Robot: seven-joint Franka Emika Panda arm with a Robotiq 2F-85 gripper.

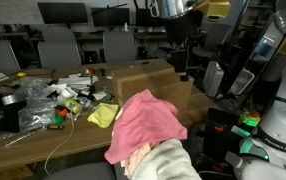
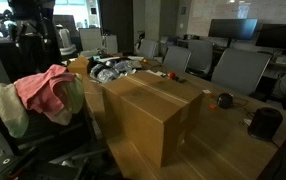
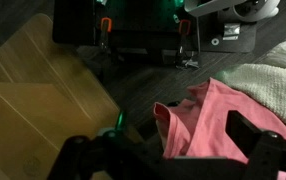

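A pink cloth (image 1: pixel 148 122) lies draped in folds over a pale whitish cloth (image 1: pixel 169 160) in the front middle of exterior view 1. The same pink cloth (image 2: pixel 45 92) hangs at the left of exterior view 2. My gripper (image 1: pixel 180 64) is above the pile, pointing down and apart from it. In the wrist view, the gripper has its dark fingers spread wide. The pink cloth (image 3: pixel 221 118) shows below and between them, toward the right finger, with nothing held. Part of the cloth is hidden behind that finger.
A large cardboard box (image 2: pixel 148 108) stands on the table near the pile. A yellow cloth (image 1: pixel 103 115), plastic bags (image 1: pixel 33 112) and several small items clutter the wooden table (image 1: pixel 28 150). Dark floor (image 3: pixel 138 90) shows between box and cloths.
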